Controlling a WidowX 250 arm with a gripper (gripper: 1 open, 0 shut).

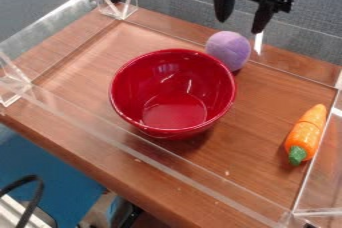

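My black gripper [243, 10] hangs at the top right, its two fingers apart and pointing down, nothing between them. Below it a light purple round object [229, 49] rests on the wooden table just behind a large red bowl [173, 97], which is empty. An orange toy carrot [306, 132] with a green tip lies at the right.
Clear low walls border the wooden tabletop [80, 72] on the sides, with a grey backdrop behind. The left part of the table is bare. A cable and some hardware sit off the table at the lower left.
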